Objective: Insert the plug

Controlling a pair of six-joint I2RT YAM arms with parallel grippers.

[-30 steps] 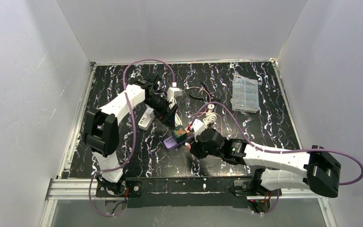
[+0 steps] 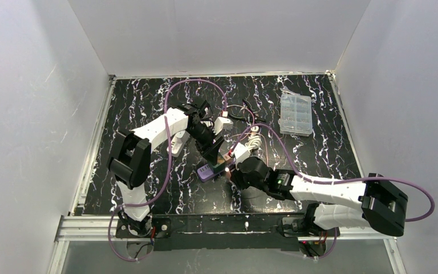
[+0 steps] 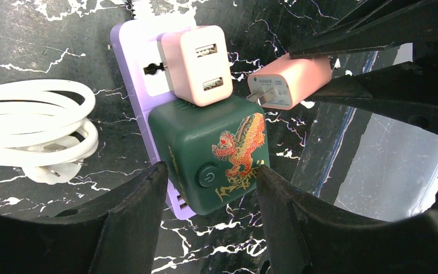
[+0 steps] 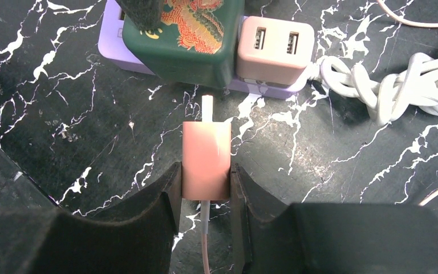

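A purple power strip (image 2: 204, 173) carries a pink dual-USB charger (image 3: 197, 65) and a green box with a red dragon (image 3: 205, 160), seated beside each other. My left gripper is at the green box, its fingertips on either side of it; whether they press on it is unclear. My right gripper is shut on a pink plug (image 4: 206, 154), held just beside the strip; its prongs show in the left wrist view, and a cable trails below it in the right wrist view.
A coiled white cable (image 3: 34, 120) lies by the strip. A white power strip (image 2: 178, 145) sits behind the left arm, a clear compartment box (image 2: 295, 114) at the back right, dark pliers (image 2: 239, 117) at the back.
My left arm has moved right and toward the front, down onto the green box. The right gripper with the pink plug has shifted only slightly.
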